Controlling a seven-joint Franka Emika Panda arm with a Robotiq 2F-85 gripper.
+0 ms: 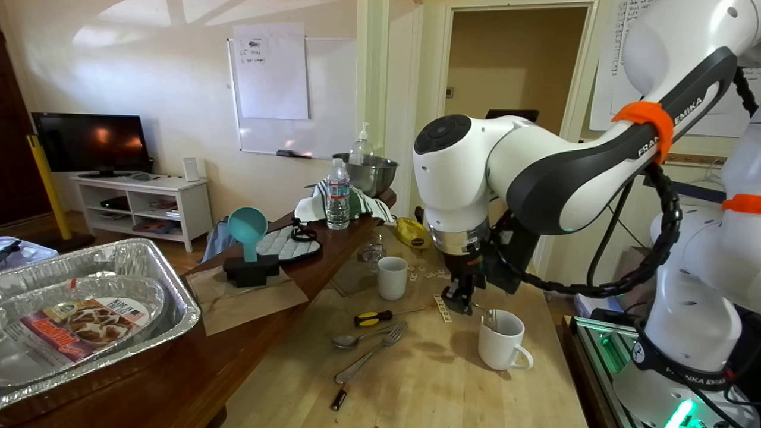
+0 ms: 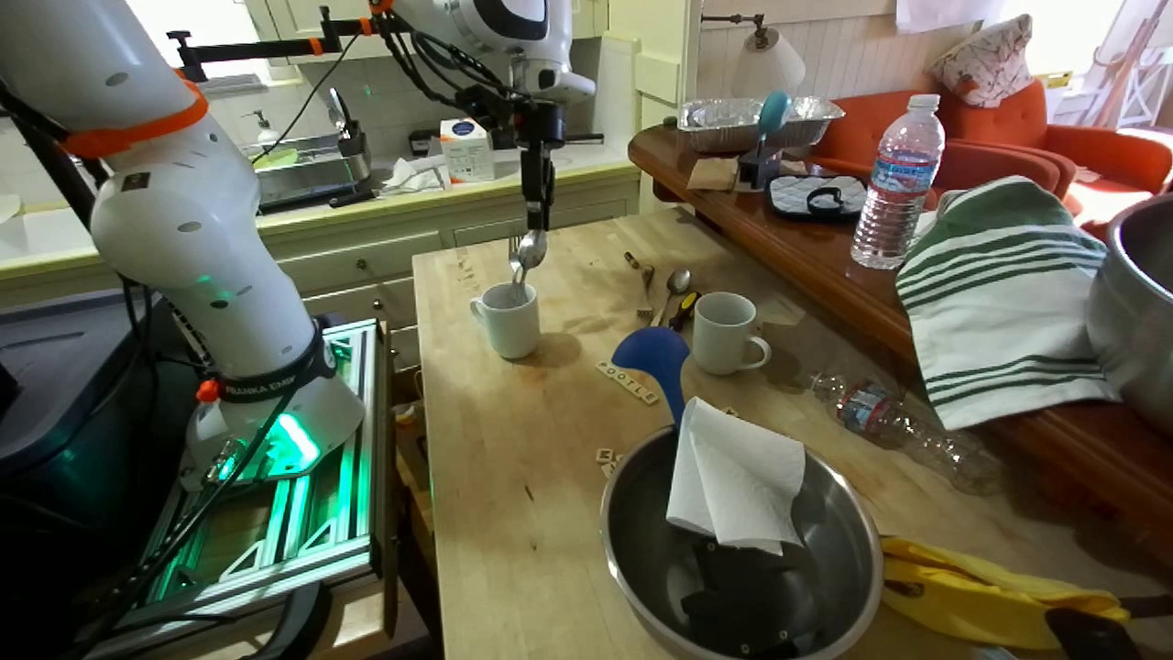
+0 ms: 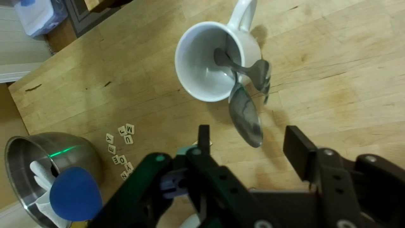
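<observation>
A white mug (image 3: pixel 250 47) stands upright near the table's edge. Inside it lean a spoon (image 3: pixel 245 114) and a fork (image 3: pixel 260 74), their heads sticking out past the rim. In the wrist view my gripper is open, its dark fingertips apart on either side of the spoon's bowl, which shows between them; whether it lies at finger depth is unclear. From exterior view 1, my gripper (image 1: pixel 458 303) hangs behind and left of the mug (image 1: pixel 499 349). Exterior view 2 has the gripper (image 2: pixel 536 214) just over the spoon's bowl (image 2: pixel 532 248).
A second white mug (image 1: pixel 392 278), a yellow-black screwdriver (image 1: pixel 373 318) and loose cutlery (image 1: pixel 371 353) share the table. Letter tiles (image 3: pixel 129 140) lie near a steel bowl (image 3: pixel 85 152) with a blue ladle (image 3: pixel 76 193). Bare wood surrounds the mug with cutlery.
</observation>
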